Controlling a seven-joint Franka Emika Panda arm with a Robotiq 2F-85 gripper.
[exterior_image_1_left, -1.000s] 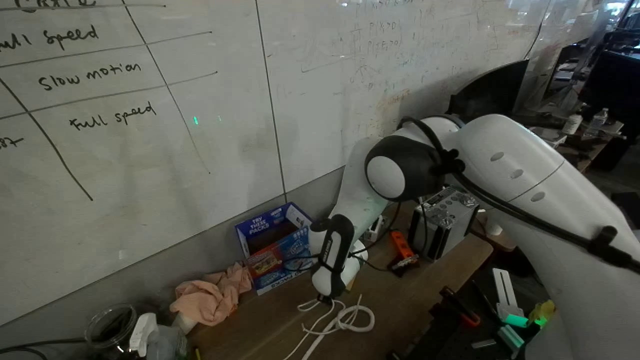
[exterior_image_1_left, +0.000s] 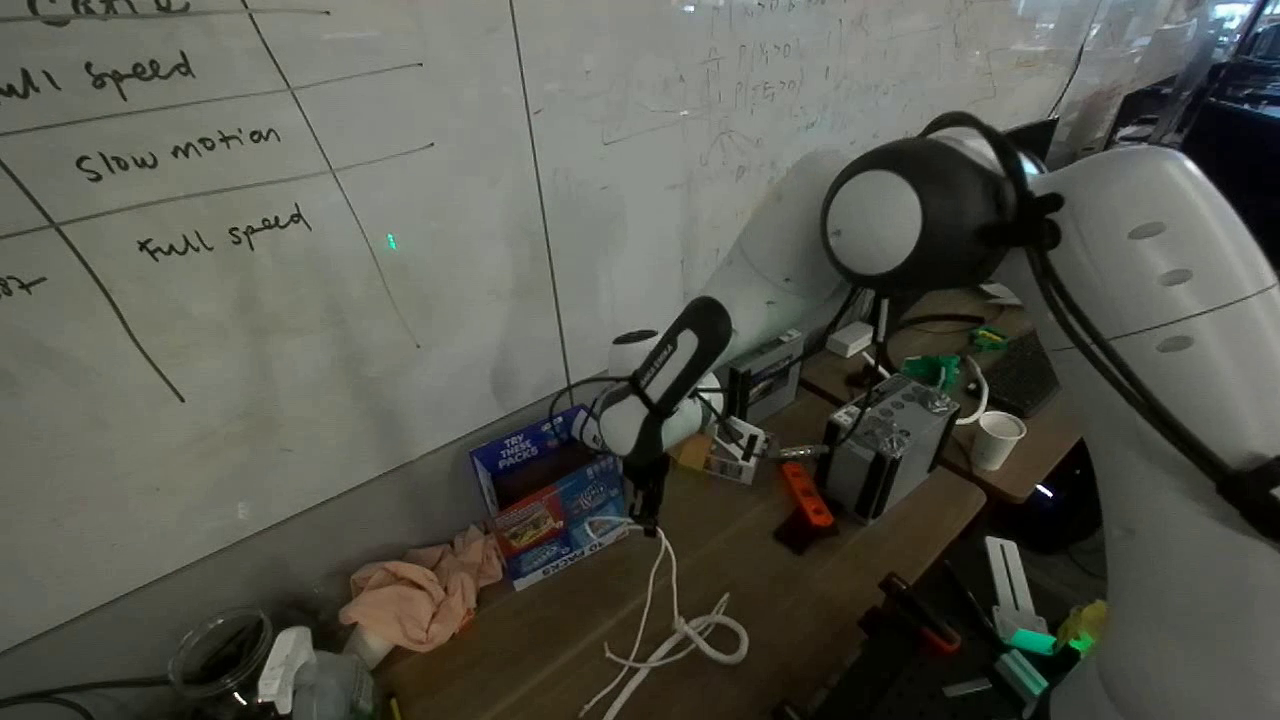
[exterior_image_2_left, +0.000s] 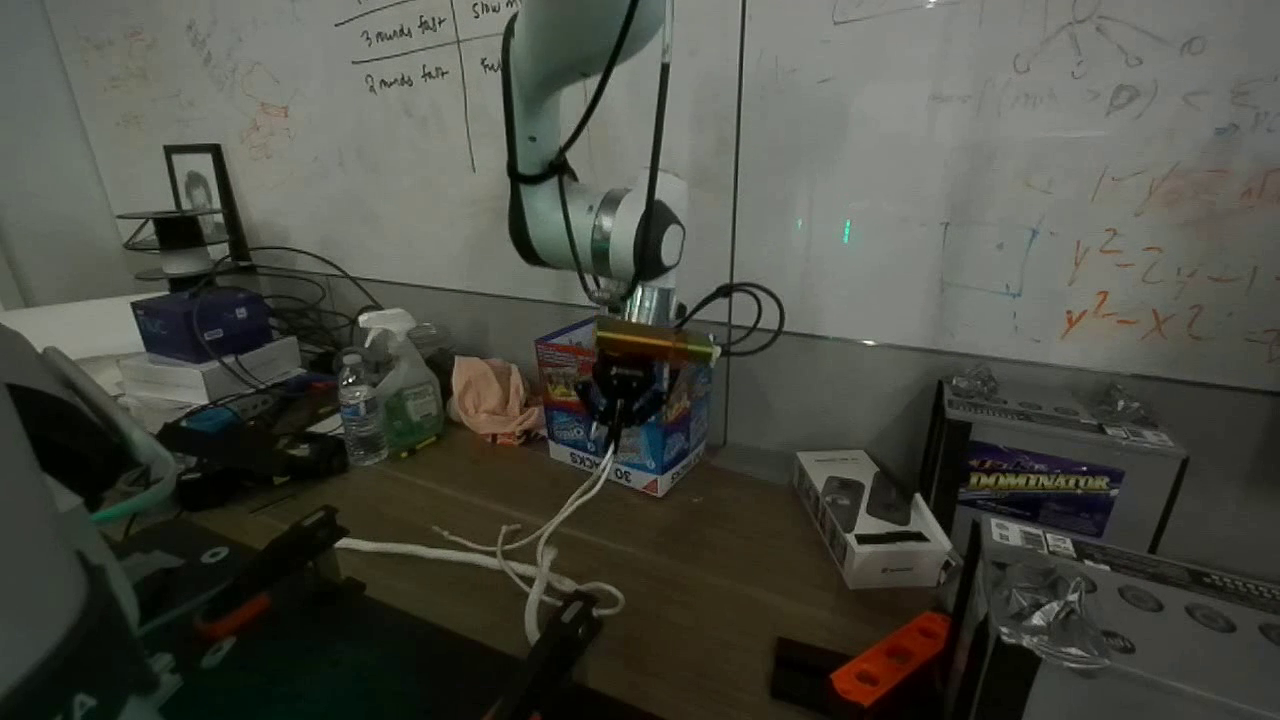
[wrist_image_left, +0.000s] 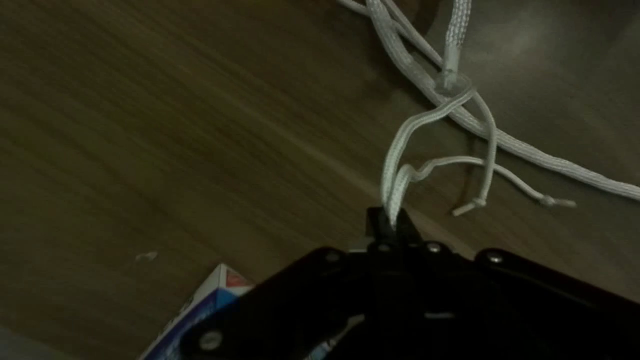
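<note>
My gripper is shut on a doubled stretch of the thin white cord (wrist_image_left: 393, 162), raised above the wooden table. From the fingers the cord hangs down to a white rope (wrist_image_left: 534, 153) lying loosely looped on the table. Two loose knotted ends of the cord show in the wrist view. In exterior view 2 the gripper (exterior_image_2_left: 612, 434) stands in front of the snack box (exterior_image_2_left: 636, 450), with the cord sloping down from it to the rope heap (exterior_image_2_left: 546, 582).
An open blue snack box (exterior_image_1_left: 558, 516) stands against the whiteboard, a pink cloth (exterior_image_1_left: 420, 594) beside it. To the right are a white phone box (exterior_image_2_left: 876, 546), an orange tool (exterior_image_2_left: 890, 658) and grey batteries (exterior_image_2_left: 1068, 462). The table around the rope is mostly clear.
My gripper has risen from near the table and moved back toward the snack box, drawing the cord up with it. The looped rope stays on the table.
</note>
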